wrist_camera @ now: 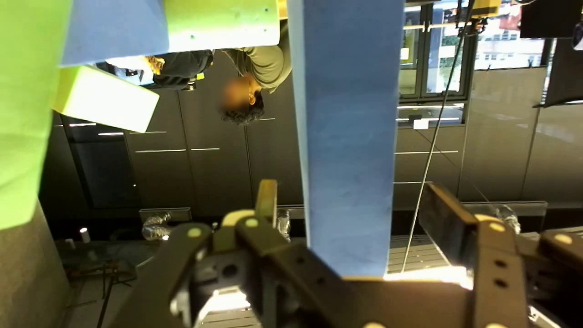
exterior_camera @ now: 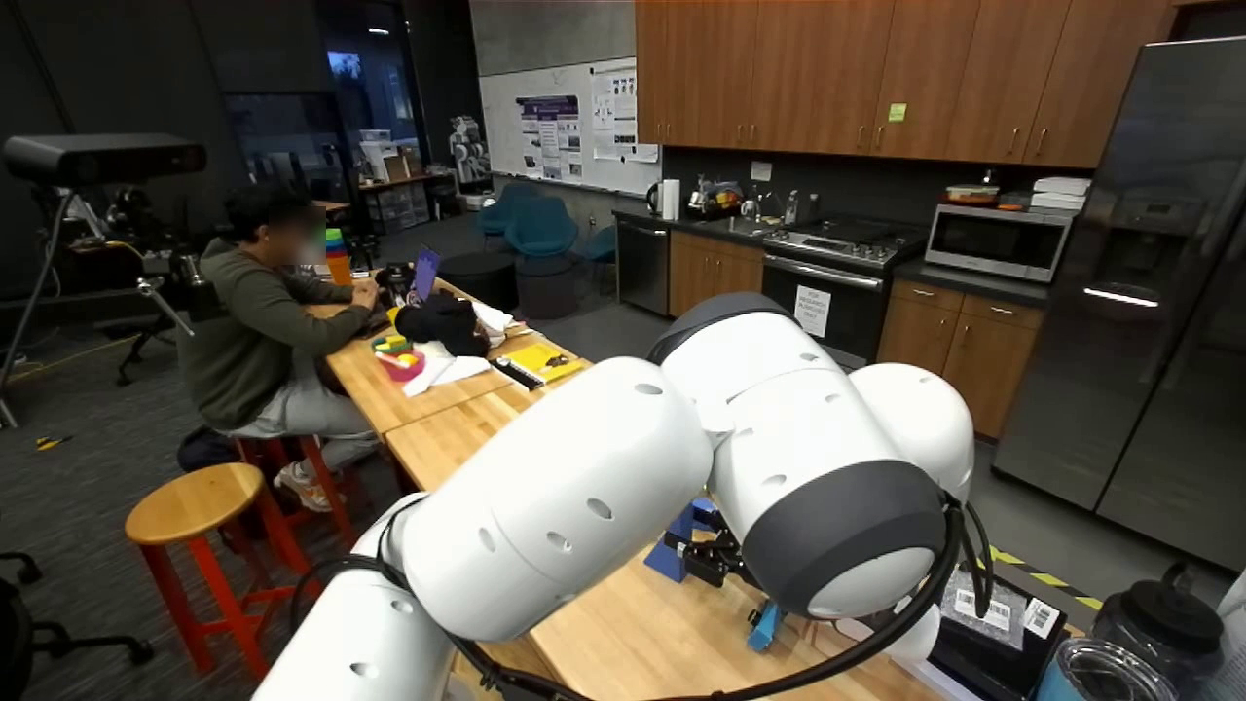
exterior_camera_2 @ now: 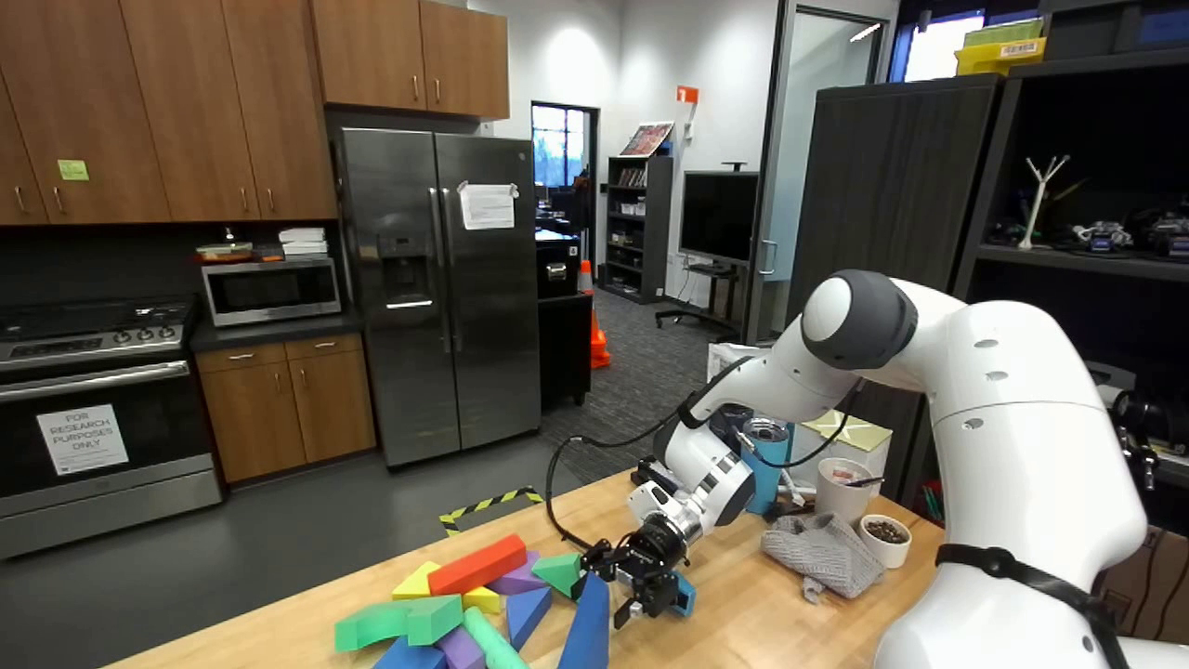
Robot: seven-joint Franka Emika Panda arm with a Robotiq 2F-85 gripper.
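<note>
My gripper stands open around a long blue block [wrist_camera: 350, 120]. In the wrist view, a gap shows between the block and the fingers on both sides. From exterior view 2, the blue block [exterior_camera_2: 587, 626] rises upright and narrows toward its top, with the gripper [exterior_camera_2: 609, 585] at its right side. Exterior view 1 shows the gripper [exterior_camera: 701, 545] beside the blue block [exterior_camera: 667, 559], much of which is hidden behind the arm.
Left of the gripper lies a heap of coloured blocks, including a red block [exterior_camera_2: 479, 564], a green block [exterior_camera_2: 435, 619] and a purple block [exterior_camera_2: 515, 574]. A grey cloth [exterior_camera_2: 822, 554], a small white cup [exterior_camera_2: 885, 542] and a blue tumbler [exterior_camera_2: 766, 457] stand to the right. Bare table lies before the cloth.
</note>
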